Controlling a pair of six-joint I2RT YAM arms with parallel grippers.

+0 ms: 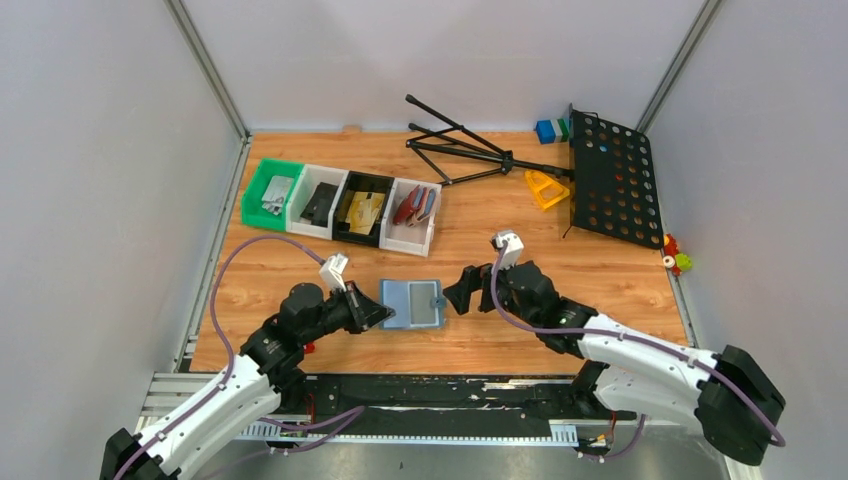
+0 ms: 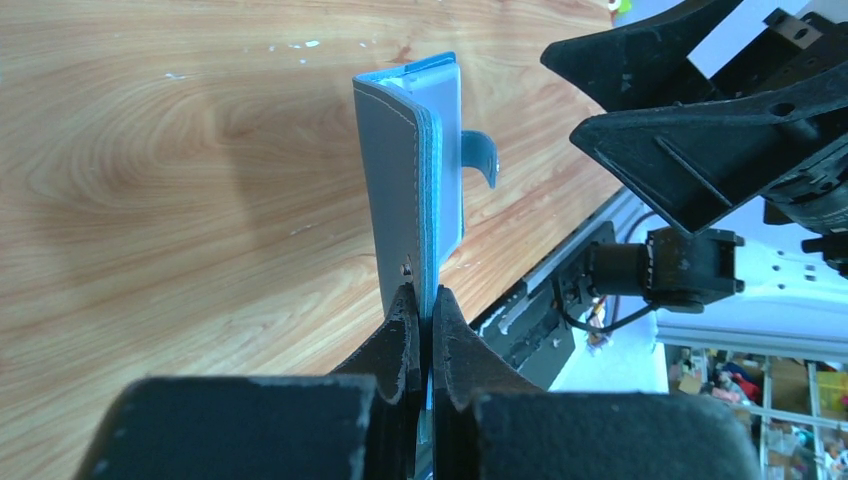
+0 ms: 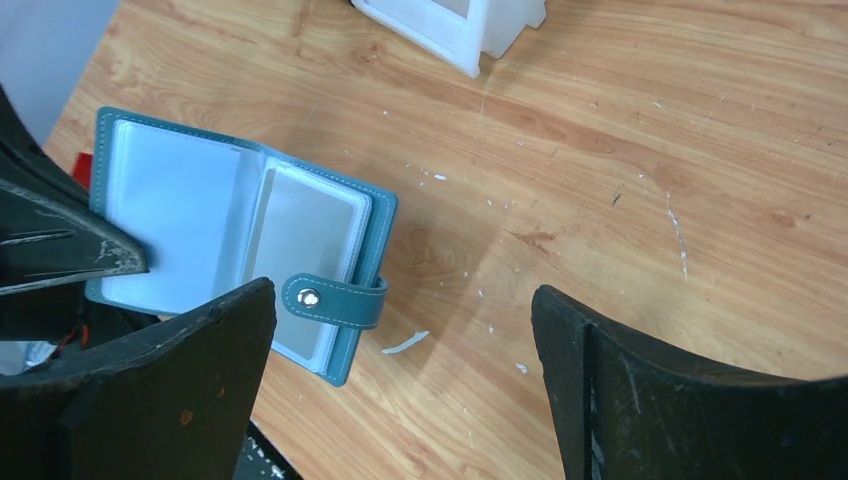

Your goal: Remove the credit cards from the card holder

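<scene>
The blue card holder [image 1: 410,303] lies opened out, its clear sleeves and strap with snap [image 3: 330,300] showing in the right wrist view. My left gripper is shut on its edge, lifting it above the table, with the holder standing edge-on in the left wrist view. My right gripper [image 1: 458,292] stands open just right of the holder, nothing between its fingers; in the right wrist view the holder is beside its left finger. Whether cards are inside the sleeves I cannot tell.
A row of bins [image 1: 308,193] with assorted items stands at the back left. A black folding stand [image 1: 610,180], a yellow frame [image 1: 543,190] and small toys [image 1: 676,258] occupy the back right. The wooden table around the holder is clear.
</scene>
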